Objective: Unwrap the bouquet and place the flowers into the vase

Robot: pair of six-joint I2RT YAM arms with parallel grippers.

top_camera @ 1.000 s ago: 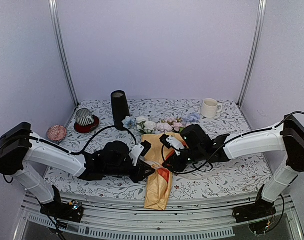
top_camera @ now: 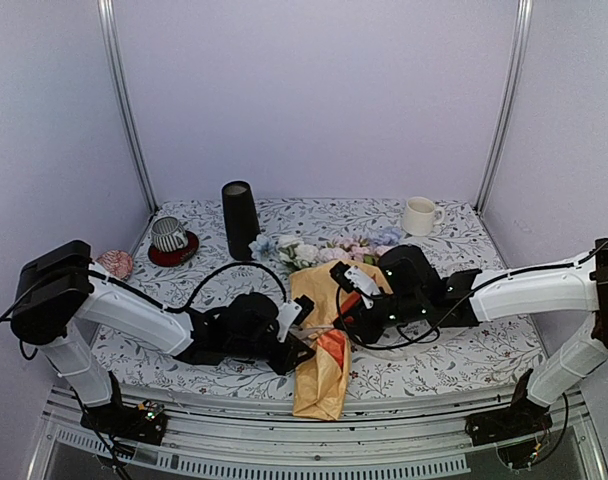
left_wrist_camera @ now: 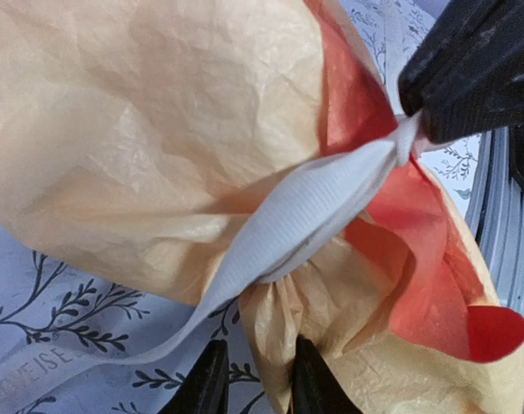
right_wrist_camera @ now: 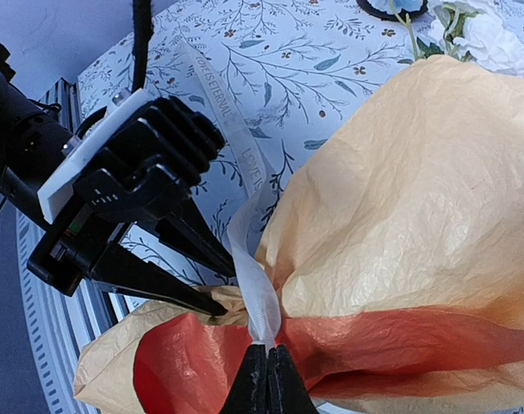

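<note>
The flowers point(top_camera: 334, 250), white, pink and blue, lie on the table in tan paper point(top_camera: 322, 385) with a red lining. A white ribbon point(left_wrist_camera: 309, 203) is tied around the narrow neck of the wrap. My right gripper is shut on the ribbon, which runs up from its fingertips. Around the paper neck stand the parted fingers of my left gripper, with bunched paper between them. Its two fingers point(right_wrist_camera: 171, 287) also show apart in the right wrist view. The tall black vase point(top_camera: 240, 220) stands upright behind the bouquet, to the left.
A striped cup point(top_camera: 169, 234) rests on a red saucer point(top_camera: 174, 256) at the back left, near a patterned red bowl point(top_camera: 115, 264). At the back right is a white mug point(top_camera: 421, 216). The ribbon's loose printed end point(right_wrist_camera: 219, 95) trails across the table.
My right gripper has moved up and slightly right and toward the front over the last second, and the paper has moved a little right with it. The left gripper has edged right.
</note>
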